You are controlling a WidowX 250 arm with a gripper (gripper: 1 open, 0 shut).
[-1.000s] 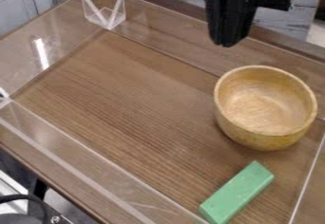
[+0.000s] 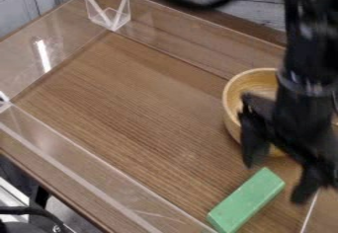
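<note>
My dark gripper [image 2: 280, 146] is low over the right side of the table, open, its body blurred and filling much of the upper right. Just below it lies a green block [image 2: 246, 199], long and tilted diagonally. A tan bowl [image 2: 242, 87] stands behind the gripper, mostly hidden by it.
The wooden table [image 2: 126, 118] is clear across the middle and left. A small transparent holder [image 2: 109, 12] stands near the back left edge. Dark cables or parts show at the bottom left corner.
The gripper has come down from the top of the view, past the bowl, to just above the green block, now covering most of the bowl. The block appears unmoved.
</note>
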